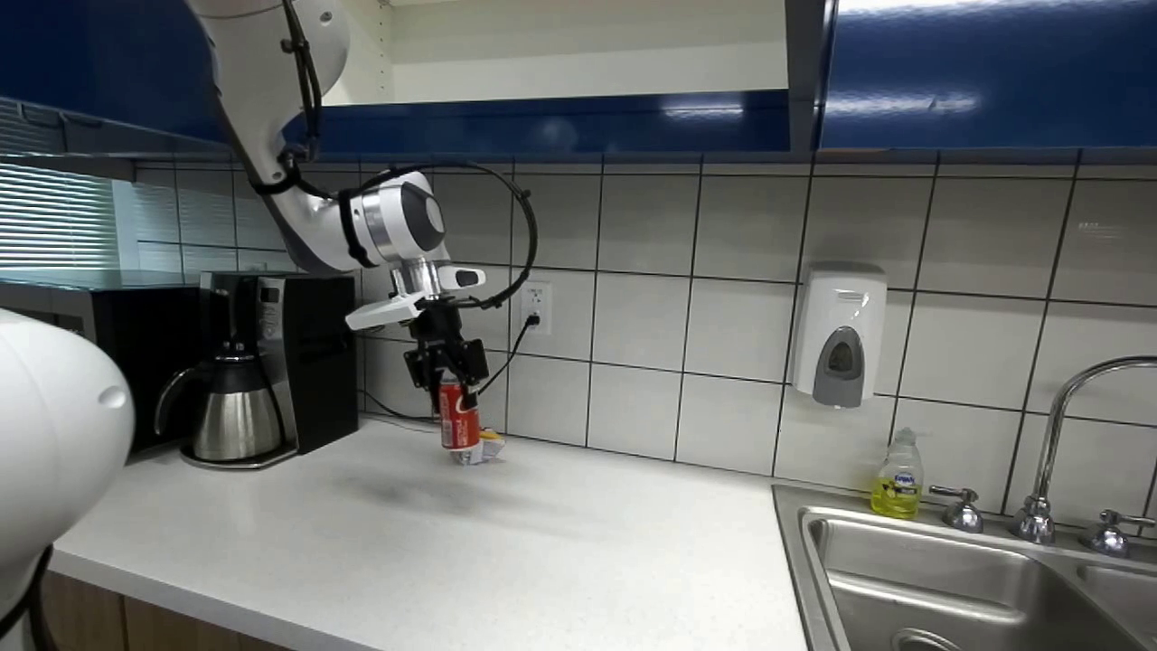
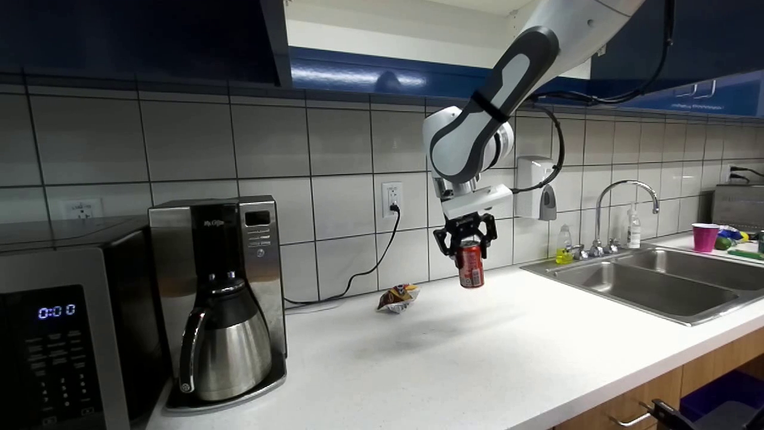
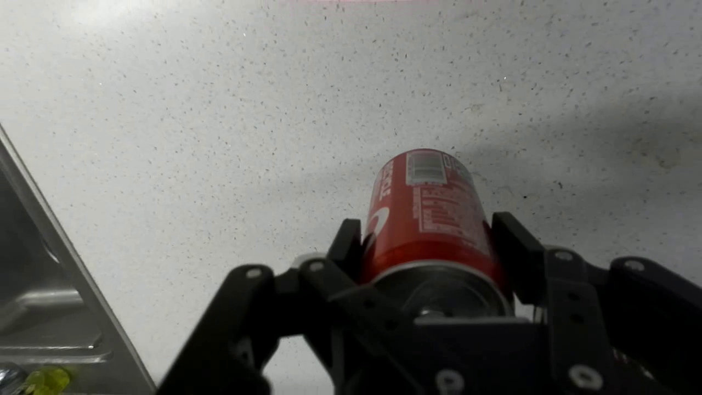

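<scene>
A red soda can (image 1: 458,419) hangs upright in my gripper (image 1: 456,396), clear of the counter. In exterior view 2 the can (image 2: 470,266) shows the gripper (image 2: 466,257) around its upper part. From the wrist, the can's printed side (image 3: 428,204) and silver top face me, with a black finger (image 3: 346,247) pressed to each side. The fingers are shut on it, and its shadow falls on the bare countertop (image 3: 230,131) below.
A crumpled snack wrapper (image 2: 398,297) lies on the counter near the tiled wall. The coffee maker (image 2: 265,272) and microwave (image 2: 57,315) stand left, the sink (image 1: 922,553) right. Overhead is an open blue-edged cabinet (image 1: 586,54). The middle counter is clear.
</scene>
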